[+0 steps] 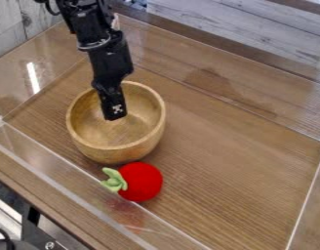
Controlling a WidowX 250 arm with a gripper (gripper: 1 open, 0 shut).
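A wooden bowl (117, 137) sits on the table left of centre. My black gripper (112, 105) reaches down from the top over the bowl's back part, its tip inside the rim's outline; whether it touches the bowl or holds anything is too small to tell. Just in front of the bowl lies a red tomato-like object (140, 183) with a green top.
The wooden table (241, 127) is clear to the right and behind. A pale edge runs along the left, with dark cables at the lower left corner.
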